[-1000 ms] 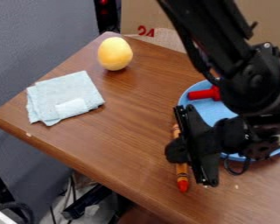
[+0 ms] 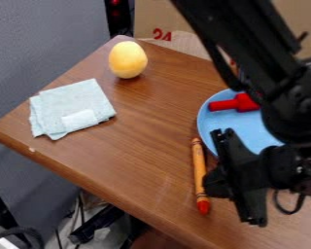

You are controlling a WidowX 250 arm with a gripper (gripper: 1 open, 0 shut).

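The black arm reaches in from the top right, and its gripper (image 2: 233,183) is low over the table's right side, just right of an orange carrot-like stick (image 2: 198,175) with a red end. Whether its fingers are open or shut is hard to tell. Behind the gripper lies a light blue plate (image 2: 217,122) with a red object (image 2: 231,103) on it, partly hidden by the arm.
A folded pale cloth (image 2: 70,107) lies on the left of the wooden table (image 2: 132,156). A yellow round fruit (image 2: 127,59) stands at the back left. The middle of the table is clear, and a cardboard box (image 2: 165,21) stands behind it.
The gripper has shifted right, away from the orange stick, uncovering more of it and of the plate's near left part. The other objects look unmoved.
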